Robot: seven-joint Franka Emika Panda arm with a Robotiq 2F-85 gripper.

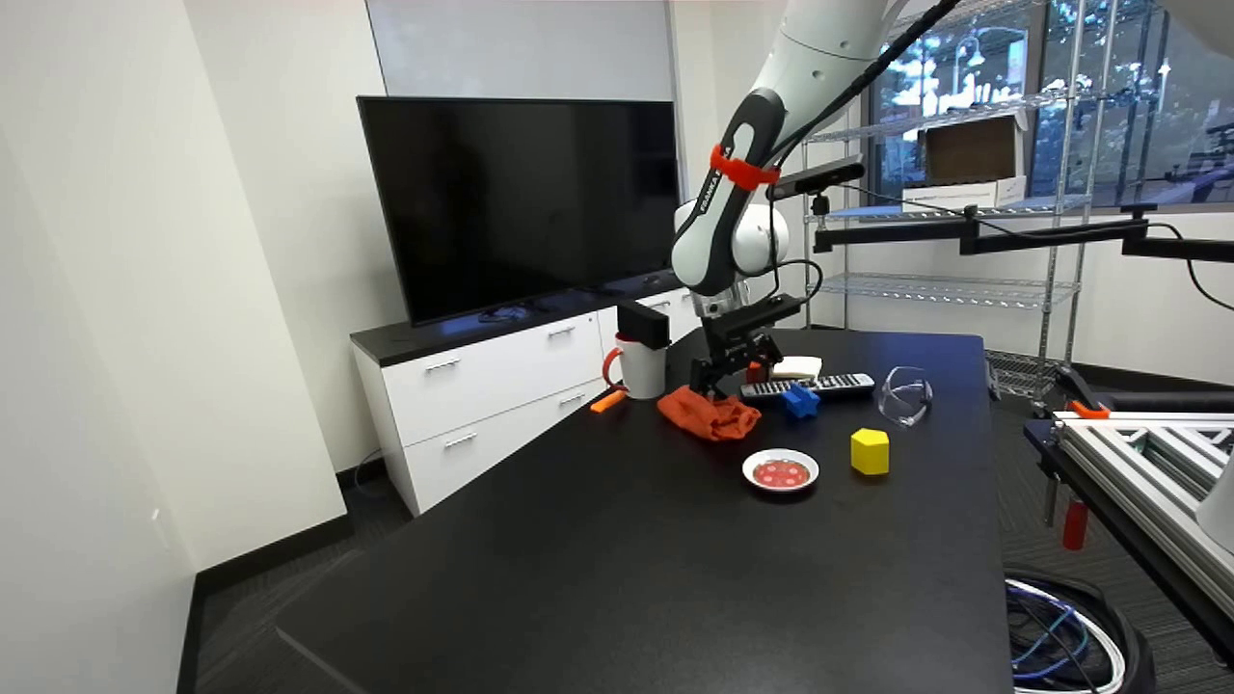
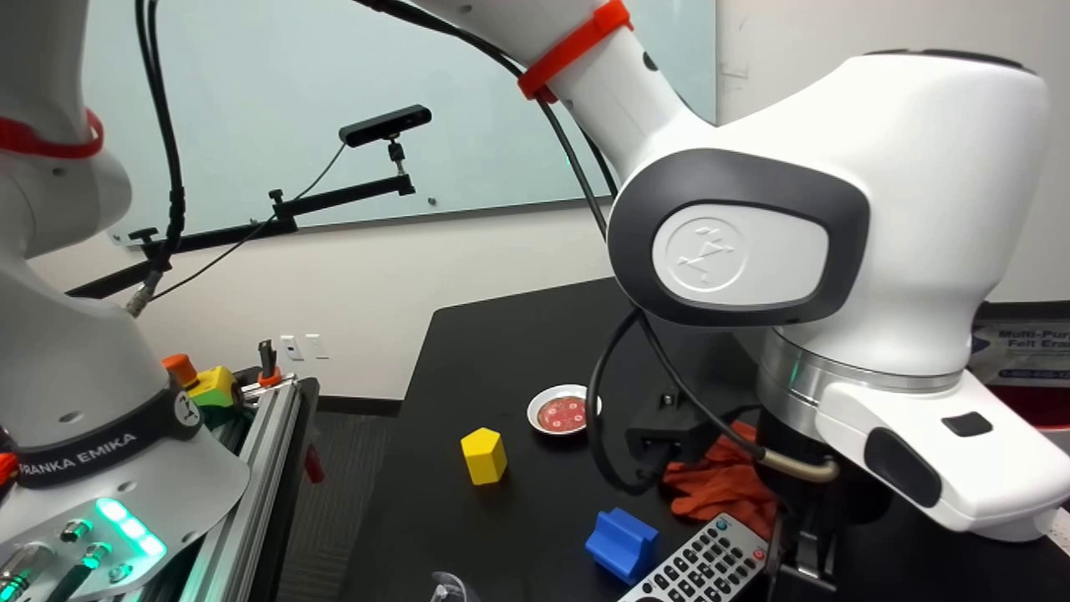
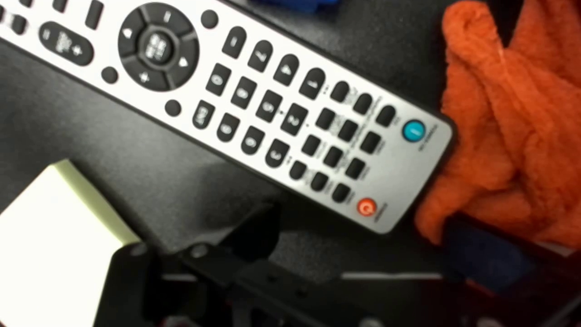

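My gripper is low over the table, its dark fingers wide apart at the bottom of the wrist view; nothing shows clasped between them. Beyond the fingers lies a silver remote with black buttons. A crumpled orange cloth touches the remote's end, and the right-hand finger overlaps its lower edge. In exterior view 1 the gripper stands right behind the cloth. The arm largely hides the fingers in exterior view 2. The lower part of the wrist view is dark and blurred.
Near the gripper are a pale block, a blue piece and a white mug with a red handle. Farther out sit clear glasses, a yellow block and a small dish. The table's near part is bare.
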